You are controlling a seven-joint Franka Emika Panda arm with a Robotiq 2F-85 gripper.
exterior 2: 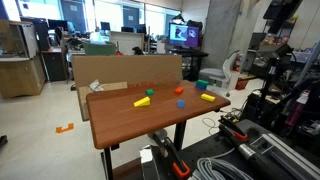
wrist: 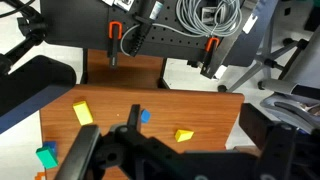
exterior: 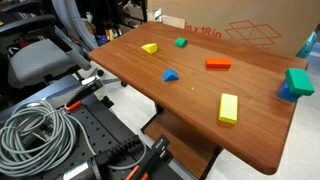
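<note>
Coloured blocks lie spread over a brown wooden table (exterior: 190, 92). A long yellow block (exterior: 228, 108) is near one edge, with a blue block (exterior: 170, 74) and a smaller yellow block (exterior: 150, 48) further along. An orange-red block (exterior: 217, 63) and a small green block (exterior: 180, 42) sit toward the far side. At the right end, a green block (exterior: 297, 82) rests on or against a blue block (exterior: 288, 94). My gripper is open, its dark fingers wide apart, high above and away from the blocks. Nothing shows between them.
A cardboard panel (exterior 2: 140, 72) stands along one table side. On the other side are a dark base surface with a coiled grey cable (exterior: 38, 142) and red-and-black clamps (wrist: 210, 58). An office chair (exterior: 38, 60) is nearby. Bare table lies between the blocks.
</note>
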